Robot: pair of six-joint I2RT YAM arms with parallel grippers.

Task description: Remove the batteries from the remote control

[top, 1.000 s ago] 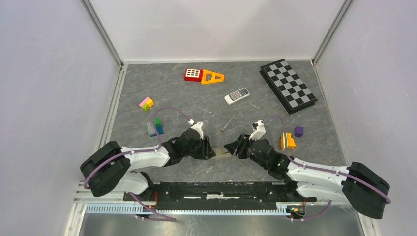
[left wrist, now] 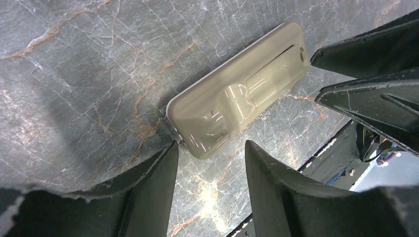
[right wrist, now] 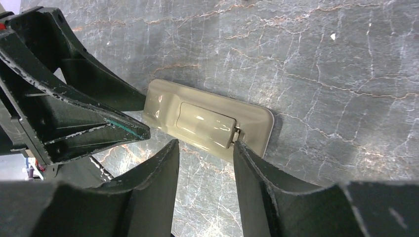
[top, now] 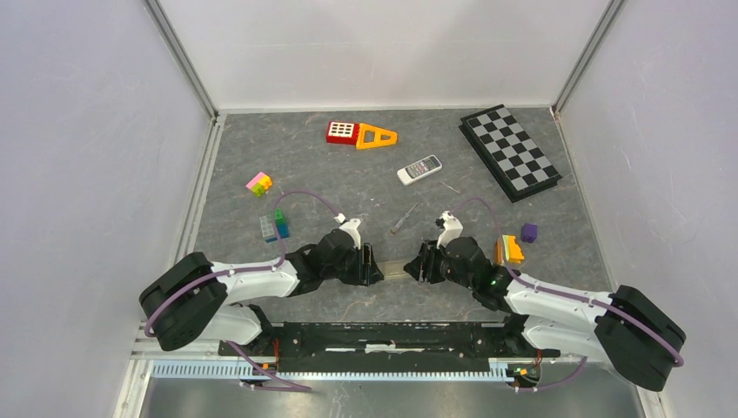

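A beige remote control (left wrist: 222, 94) lies on the grey floor with its back up, between my two grippers in the top view. Its battery cover (right wrist: 205, 121) appears in place, a small latch (right wrist: 236, 136) showing at one edge; no batteries are visible. My left gripper is part open at one end of the remote, its fingers astride a corner. At the opposite part, my right gripper also has parted fingers, one tip beside the latch. Neither gripper shows a clear grip on anything.
Further back lie a white remote (top: 419, 170), a thin screwdriver-like tool (top: 403, 219) and a red-and-yellow toy (top: 361, 135). A checkered board (top: 511, 150) is at the back right. Coloured blocks (top: 274, 226) sit left; a purple block (top: 529, 232) sits right.
My right gripper has come slightly left over the end of the beige remote. My left gripper has hardly moved.
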